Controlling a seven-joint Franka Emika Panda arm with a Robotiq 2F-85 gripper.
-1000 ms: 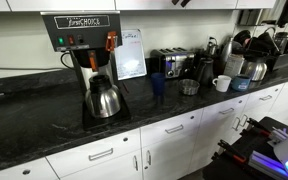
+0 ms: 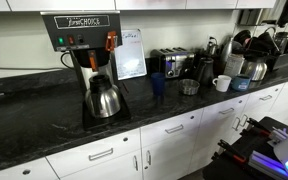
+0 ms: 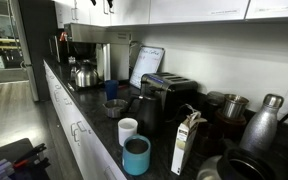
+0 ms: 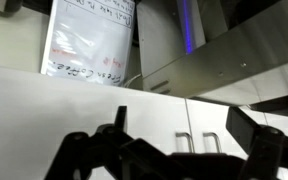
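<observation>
In the wrist view my gripper is open, its black fingers (image 4: 119,118) wide apart with nothing between them. It faces white cabinet doors (image 4: 59,115) with two slim handles (image 4: 215,141). A sheet of handwriting (image 4: 89,40) shows at the top left of that view, with the metal body of the coffee maker (image 4: 209,65) to its right. In exterior view 1, the coffee maker (image 2: 82,30) holds a steel carafe (image 2: 103,97) on the dark counter, and the gripper cannot be made out there.
A blue cup (image 2: 158,83), a toaster (image 2: 172,63), a metal bowl (image 2: 189,87) and a white mug (image 2: 222,83) stand along the counter (image 2: 29,130). A teal mug (image 3: 136,155) and a carton (image 3: 185,142) are nearer in exterior view 2. The counter's left stretch is clear.
A dark part of the arm at the top edge of exterior view 1 has risen out of sight. The objects on the counter have stayed put.
</observation>
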